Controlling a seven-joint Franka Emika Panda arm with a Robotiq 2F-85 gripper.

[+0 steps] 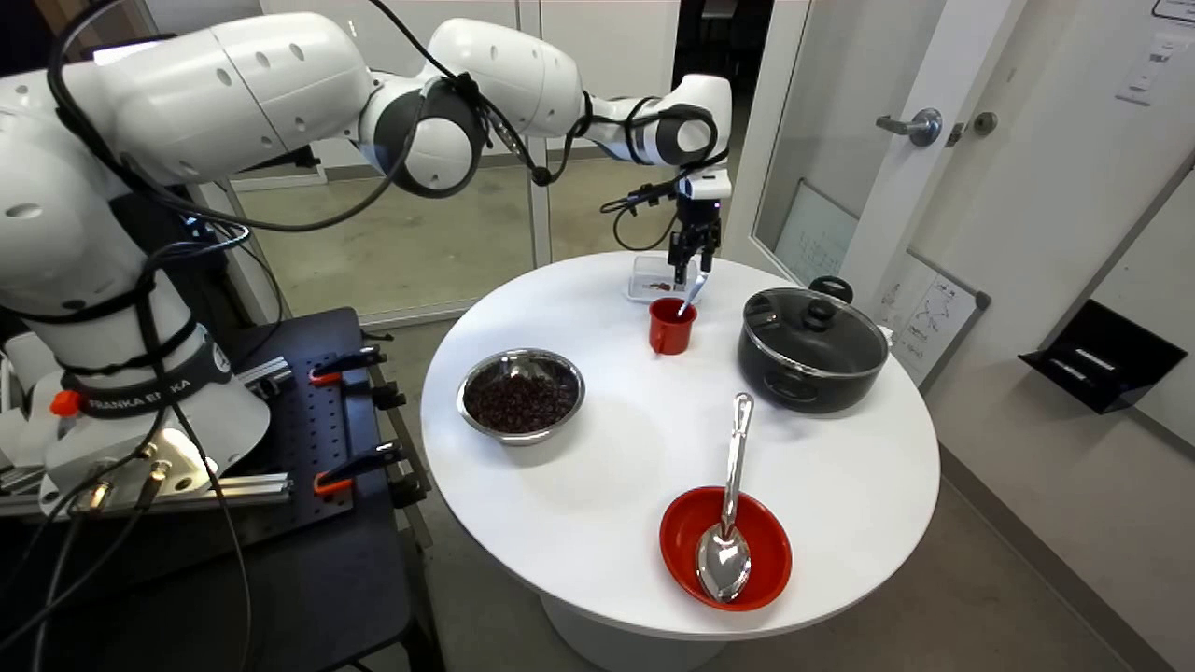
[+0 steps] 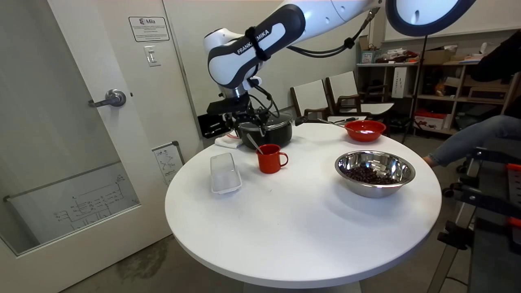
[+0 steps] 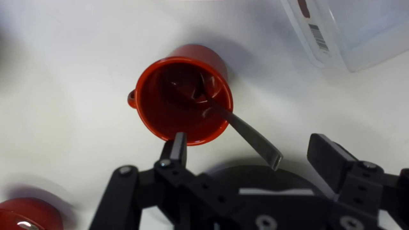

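Fingers apart, my open gripper hangs above the far side of the table, with the end of a small spoon's handle (image 3: 255, 142) showing between its fingers in the wrist view but not clamped. That spoon leans out of a red mug (image 3: 184, 103), its lower end inside. In exterior view 1 the gripper (image 1: 695, 273) is close to the spoon handle's top, just behind the red mug (image 1: 671, 327). Exterior view 2 shows the red mug (image 2: 270, 158) upright, its handle to the right. Whether a finger touches the spoon, I cannot tell.
A clear plastic tub (image 1: 654, 280) stands behind the mug. A lidded black pot (image 1: 815, 347) is to the right. A steel bowl of dark beans (image 1: 521, 394) sits at left; a red bowl (image 1: 679, 538) with a large metal spoon (image 1: 734, 459) lies in front. The table's middle is clear.
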